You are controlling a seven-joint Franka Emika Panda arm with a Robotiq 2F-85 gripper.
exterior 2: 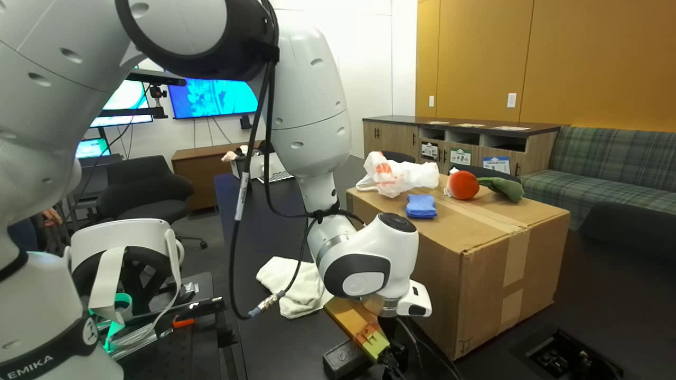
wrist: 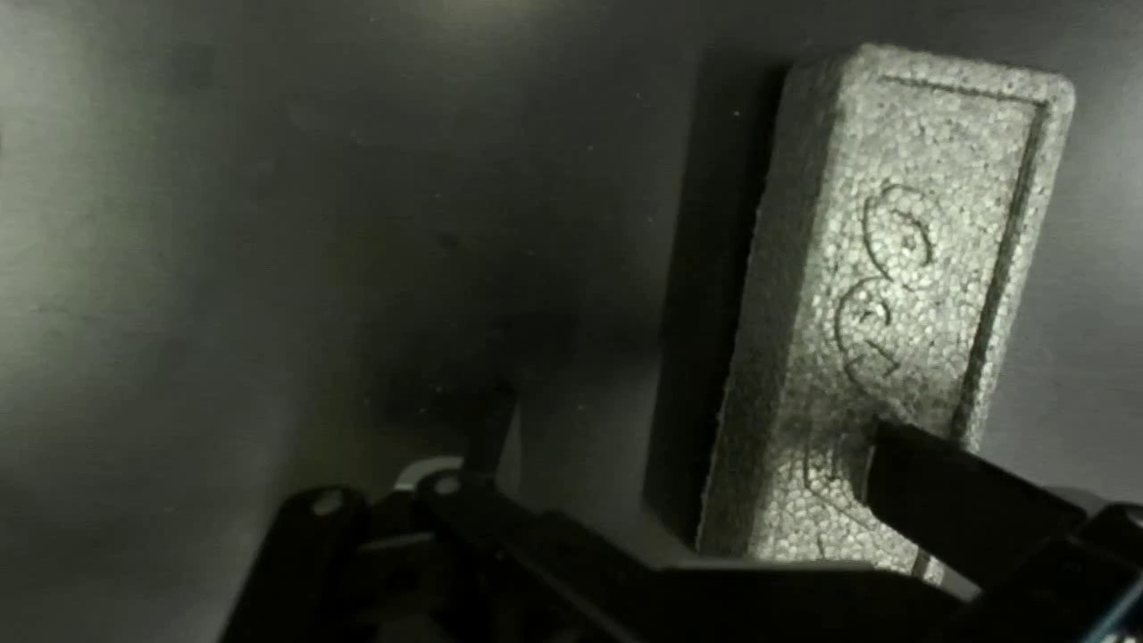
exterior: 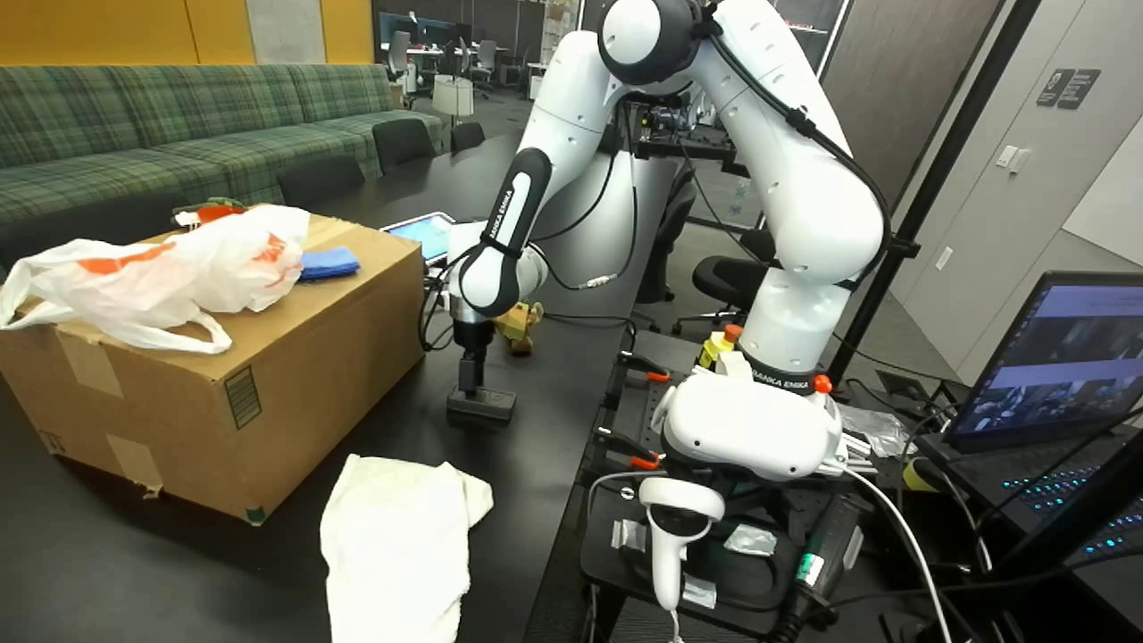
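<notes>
A dark grey block [exterior: 484, 407] with a speckled top lies flat on the black table. In the wrist view the block [wrist: 911, 268] fills the right side, with markings pressed into its top. Low over it in exterior view 1 is my gripper [exterior: 468, 377]. Its fingers stand open in the wrist view: the left finger [wrist: 495, 445] is over bare table, while the right finger [wrist: 954, 498] overlaps the block's top. Whether that finger touches the block I cannot tell. In exterior view 2 the block [exterior 2: 345, 358] shows partly, the fingers being hidden.
A large cardboard box [exterior: 321, 407] stands beside the arm, carrying a plastic bag [exterior: 193, 268], a blue cloth [exterior: 329, 263] and a red round item [exterior 2: 463, 184]. A white towel [exterior: 396, 546] lies toward the front. Behind the gripper is a yellow-brown object [exterior 2: 355, 323].
</notes>
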